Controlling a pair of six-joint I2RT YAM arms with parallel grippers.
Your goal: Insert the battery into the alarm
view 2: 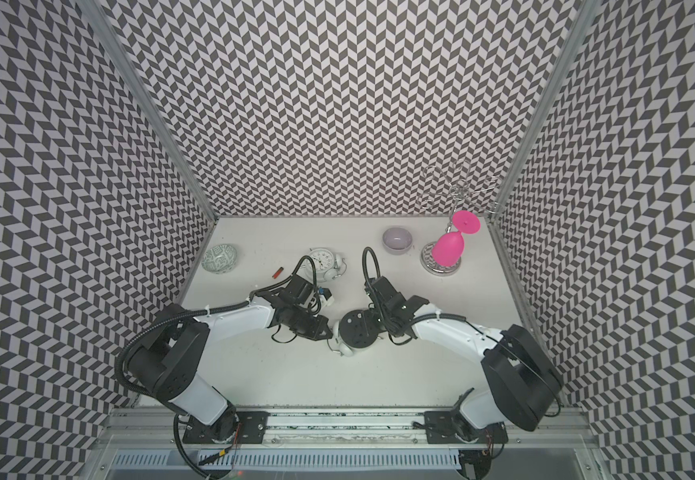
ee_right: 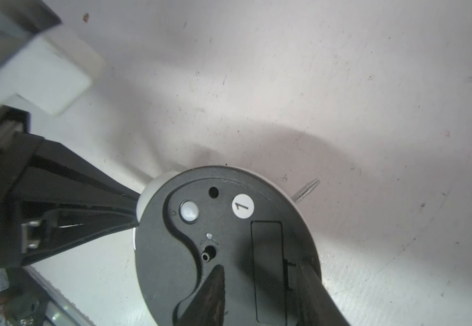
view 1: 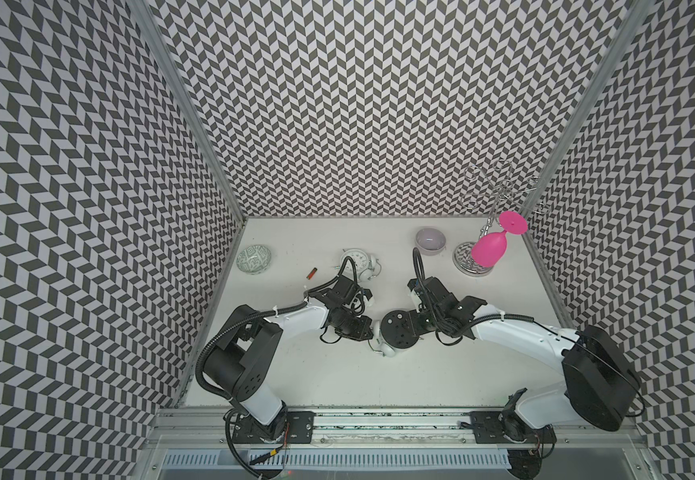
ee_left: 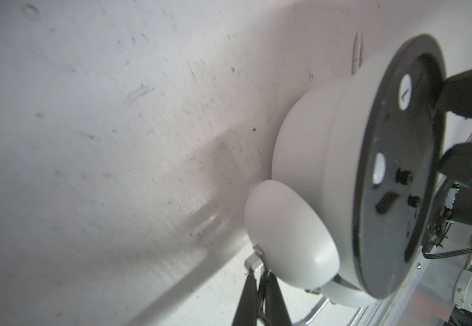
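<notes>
The white alarm clock [view 1: 395, 328] lies face down near the table's middle, black back up, with a closed-looking rectangular battery cover [ee_right: 267, 250]. My left gripper is shut at the clock's bell [ee_left: 290, 233], with at most thin metal showing at its fingertips. My right gripper hangs part open over the clock's back, fingers either side of the cover's left edge, nothing seen held. A small red battery-like object [view 1: 311, 273] lies on the table to the back left.
A second white clock [view 1: 355, 262], a purple bowl [view 1: 430, 238], a patterned bowl [view 1: 253, 257] and a metal stand [view 1: 470, 260] with pink glass [view 1: 491, 246] stand toward the back and sides. The front table is clear.
</notes>
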